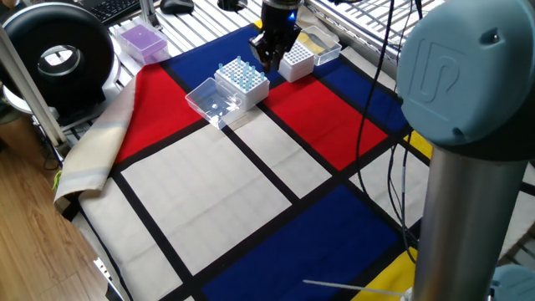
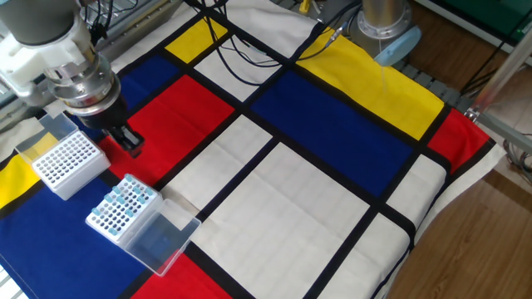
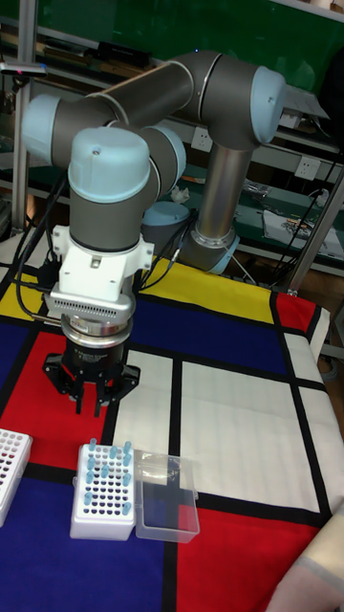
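In exterior view 3 my gripper (image 3: pixel 90 406) points down above the red patch of cloth. Its two fingertips stand a narrow gap apart, and no object shows between them. A white rack (image 3: pixel 103 494) with several pale blue tubes (image 3: pixel 105 470) lies just in front of it, lid folded open. The second white rack (image 2: pixel 69 167), whose holes show no blue tubes, sits to the other side in exterior view 2. From there, the gripper (image 2: pixel 131 144) appears above and between the racks. Exterior view 1 shows the gripper (image 1: pixel 269 62) dark and small, partly overlapping the empty rack (image 1: pixel 297 62).
Clear lids (image 2: pixel 161 238) spread out beside the racks. A purple-filled box (image 1: pixel 143 42) and a black ring-shaped device (image 1: pixel 60 57) stand at the left in exterior view 1. Cables (image 1: pixel 393 167) hang near the arm. Much of the patterned cloth (image 2: pixel 283 212) is bare.
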